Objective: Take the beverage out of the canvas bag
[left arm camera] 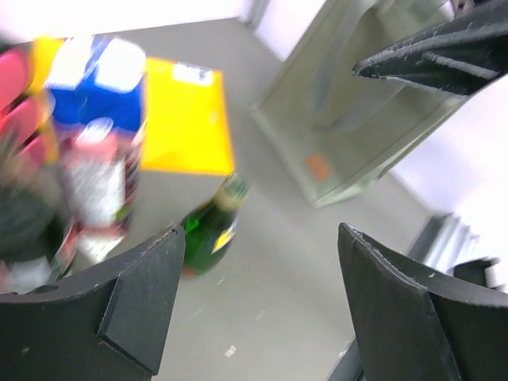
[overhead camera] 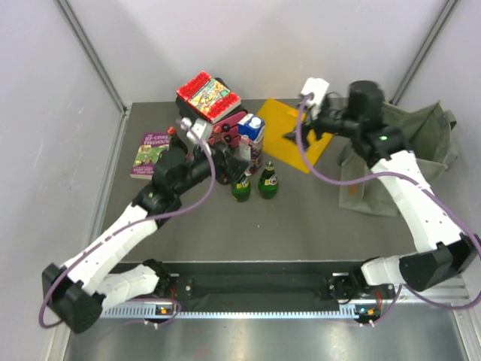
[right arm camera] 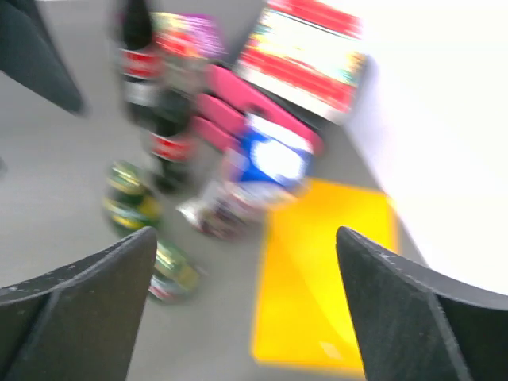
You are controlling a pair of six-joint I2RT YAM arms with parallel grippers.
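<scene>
At the right of the top view stands the olive canvas bag (overhead camera: 430, 129), open at the top and partly covered by my right arm. Two green bottles (overhead camera: 268, 184) stand mid-table; in the right wrist view, dark bottles with red labels (right arm camera: 172, 147) are behind them. My left gripper (overhead camera: 242, 159) hovers over the bottles, its fingers apart; a green bottle (left arm camera: 210, 230) shows beyond its fingers, not held. My right gripper (overhead camera: 302, 137) is open above the yellow folder, nothing between its fingers. Motion blurs both arms, and the bag's contents are hard to see.
A red book (overhead camera: 208, 96) lies on a black-and-pink object at the back. The blue-and-white carton (overhead camera: 252, 126) stands beside it, near the yellow folder (overhead camera: 279, 124). A purple book (overhead camera: 150, 153) lies at left. The front of the table is clear.
</scene>
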